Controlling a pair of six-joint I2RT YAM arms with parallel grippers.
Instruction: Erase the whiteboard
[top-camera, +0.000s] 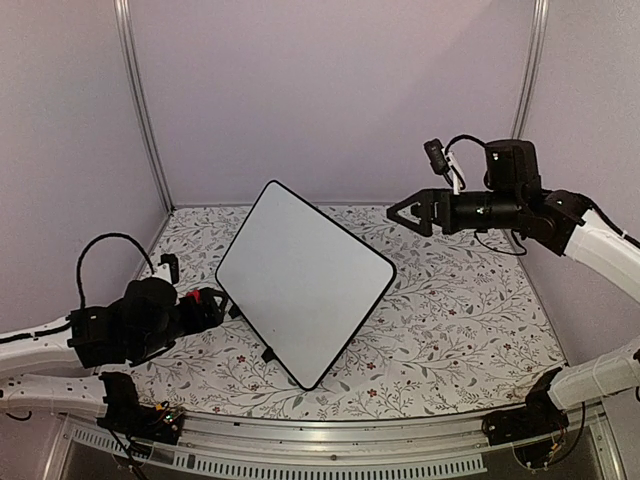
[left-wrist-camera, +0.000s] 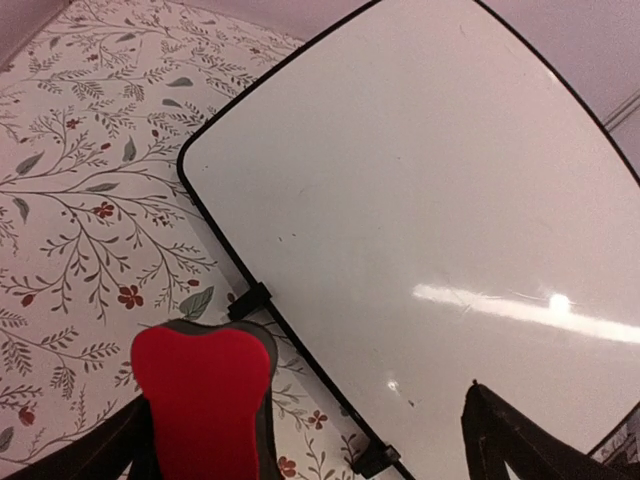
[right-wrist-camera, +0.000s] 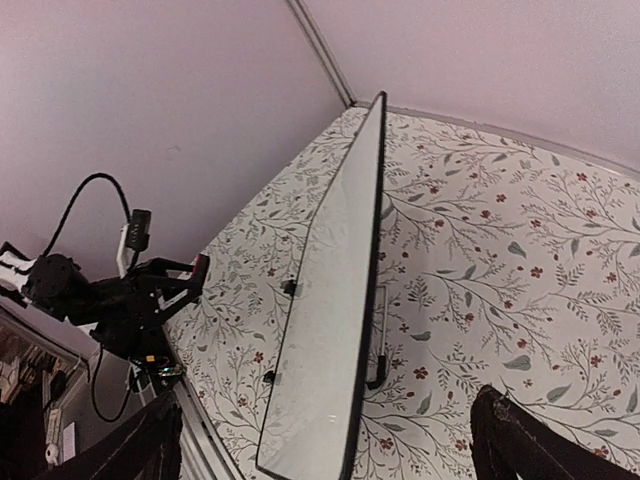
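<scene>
The whiteboard (top-camera: 305, 280) stands tilted and rotated on the floral surface, with black clips along its lower left edge and only a few tiny dark specks visible on it. My left gripper (top-camera: 208, 305) is open just left of the board; a red-topped eraser (left-wrist-camera: 205, 390) appears between or just beyond its fingers in the left wrist view, without clear sign of being clamped. My right gripper (top-camera: 410, 212) is open in the air to the upper right of the board, nothing between its fingers.
The floral table (top-camera: 460, 320) is clear to the right of the board. Walls and metal corner rails enclose the back and sides. A stand shows behind the board in the right wrist view.
</scene>
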